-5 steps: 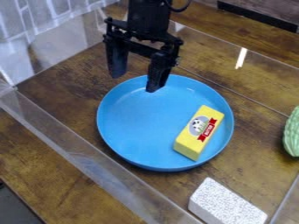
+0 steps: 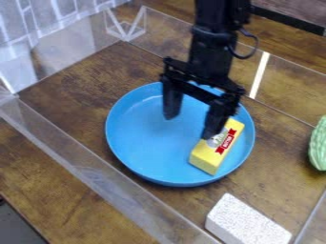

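The black gripper (image 2: 196, 105) hangs over the blue plate (image 2: 147, 143), open, its two fingers spread left and right. A yellow box (image 2: 212, 154) with a red-and-white label lies on the right part of the plate. The right finger is over the upper end of the box and partly hides it; whether it touches cannot be told.
A white speckled block (image 2: 245, 217) lies at the lower right, and a green object (image 2: 317, 148) sits at the right edge. Clear plastic edges border the left side. Bare wooden table shows at the upper left and right.
The gripper has moved right and down, from the upper left of the plate to over the yellow box. The box has not visibly moved.
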